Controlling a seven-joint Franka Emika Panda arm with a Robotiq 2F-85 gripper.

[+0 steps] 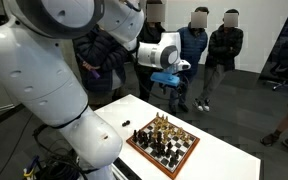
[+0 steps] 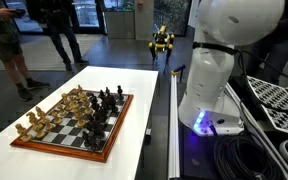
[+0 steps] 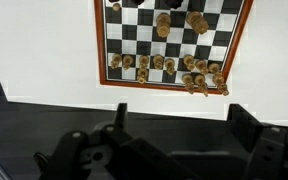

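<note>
A chessboard with a red-brown border lies on the white table. Gold pieces stand along one side of it and dark pieces along the other. High above the board hangs my gripper, clear of every piece. In the wrist view, the dark fingers of the gripper are spread wide at the bottom, so it is open with nothing between them. Several gold pieces show on the near rows there; the far part of the board is cut off.
Bare white table stretches to the right of the board. A few small dark things lie left of it, near the table's edge. People stand behind the table. The floor shows past the table edge.
</note>
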